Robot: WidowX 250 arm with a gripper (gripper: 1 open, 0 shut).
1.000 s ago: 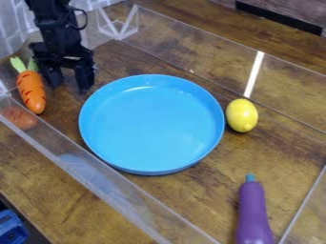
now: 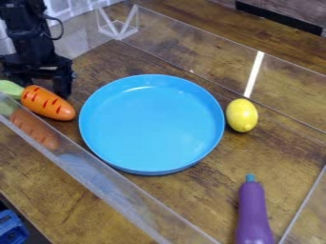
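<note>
An orange toy carrot [image 2: 49, 103] with dark stripes and a pale green top lies at the left edge, against the clear wall, its orange end toward the blue plate. The black gripper [image 2: 34, 67] is at the upper left, just above and behind the carrot; it is dark, and its fingers are hard to make out. A large blue plate [image 2: 151, 122] sits empty in the middle. A yellow lemon [image 2: 241, 115] lies to the right of the plate, and a purple eggplant [image 2: 251, 212] lies at the lower right.
Clear plastic walls edge the wooden work surface [image 2: 192, 57] on several sides. Bare wood shows behind the plate and around the lemon and eggplant. A small blue object [image 2: 10, 227] is at the bottom left corner, outside the near wall.
The gripper has moved left, away from the plate. The carrot has turned from lengthwise to more diagonal, its orange end now closer to the plate.
</note>
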